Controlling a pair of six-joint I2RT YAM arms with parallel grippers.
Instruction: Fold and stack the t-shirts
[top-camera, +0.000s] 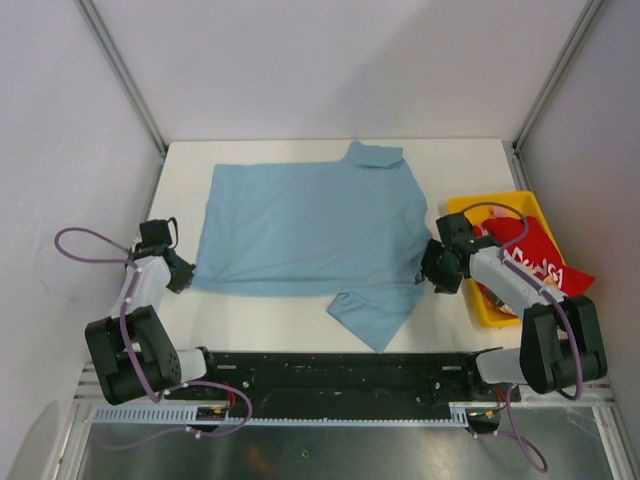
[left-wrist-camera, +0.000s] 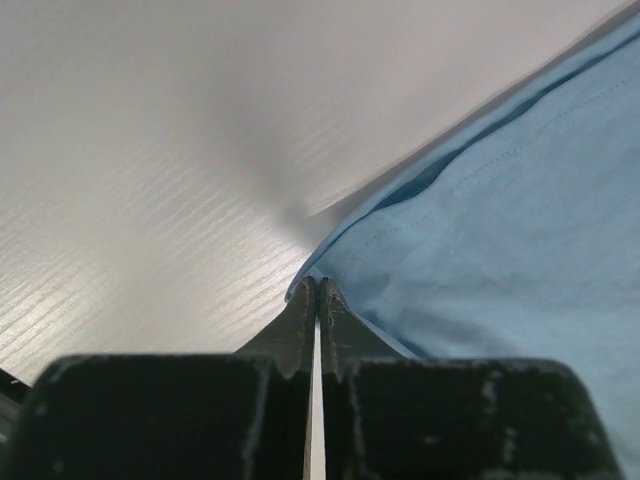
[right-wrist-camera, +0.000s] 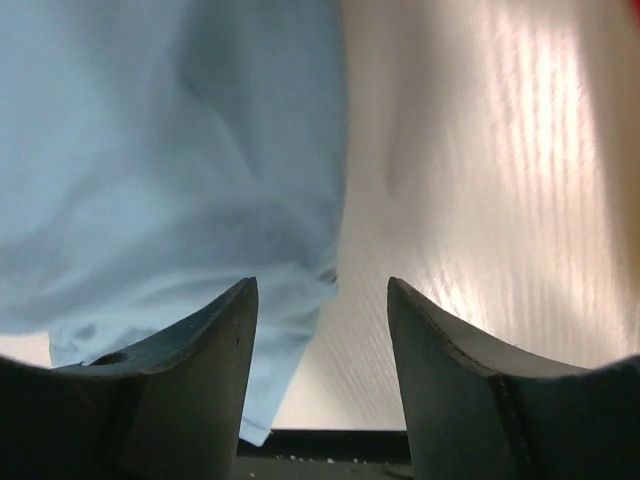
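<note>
A light blue t-shirt (top-camera: 300, 220) lies spread flat on the white table, one sleeve folded out at the back right and another toward the front. At its front-left corner, my left gripper is shut, the thin hem of the shirt (left-wrist-camera: 480, 230) at its fingertips. By the front-right side, my right gripper stands open over the shirt's edge (right-wrist-camera: 290, 220), nothing held between its fingers.
A yellow bin (top-camera: 473, 204) holding red and other cloth (top-camera: 550, 260) stands at the right, beside the right arm. Bare table (top-camera: 260, 330) shows along the front and left. The table's front edge borders a dark strip.
</note>
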